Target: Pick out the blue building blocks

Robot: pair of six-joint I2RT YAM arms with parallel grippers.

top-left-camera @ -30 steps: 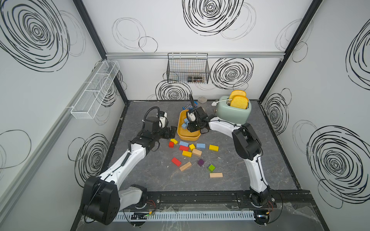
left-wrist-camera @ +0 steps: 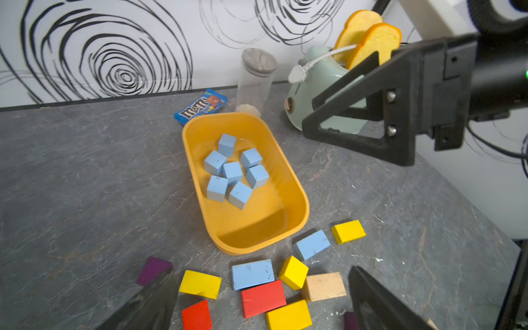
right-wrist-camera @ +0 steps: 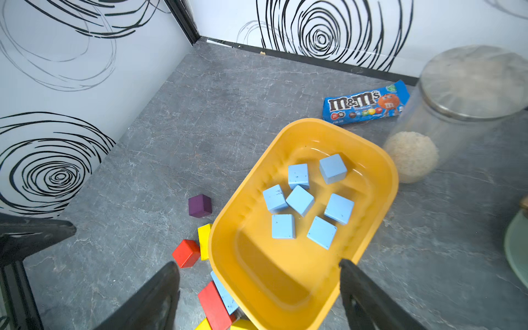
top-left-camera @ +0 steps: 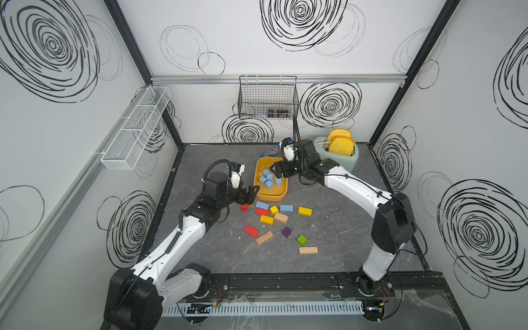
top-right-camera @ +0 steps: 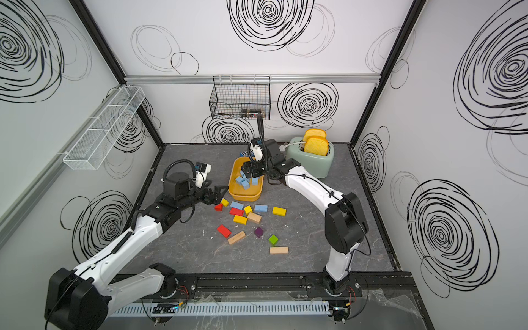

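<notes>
An orange bin [left-wrist-camera: 301, 217] holds several small blue cubes [left-wrist-camera: 232, 172], loosely grouped in its back half. Just in front of the bin, two blue rectangular blocks lie on the table: one blue block [left-wrist-camera: 252, 274] beside a red block, another blue block [left-wrist-camera: 311, 244] farther right. My left gripper is open, in front and to the left of the bin, above the blocks, with nothing held. Over the bin, my right gripper has its fingers [right-wrist-camera: 156, 291] spread apart, nothing between them. The right gripper partly covers the bin in the top views.
Near the blue blocks lie red [top-left-camera: 262, 211], yellow [top-left-camera: 266, 220], wooden [top-left-camera: 281, 217], purple [top-left-camera: 286, 232] and green [top-left-camera: 302, 239] blocks. Behind the bin are an M&M's packet [right-wrist-camera: 365, 102] and a clear jar [right-wrist-camera: 456, 104]. A green toaster [top-right-camera: 313, 159] stands back right.
My right gripper has lifted and shifted back and right over the bin, uncovering blue cubes there. The left gripper has moved slightly right, over the front left blocks.
</notes>
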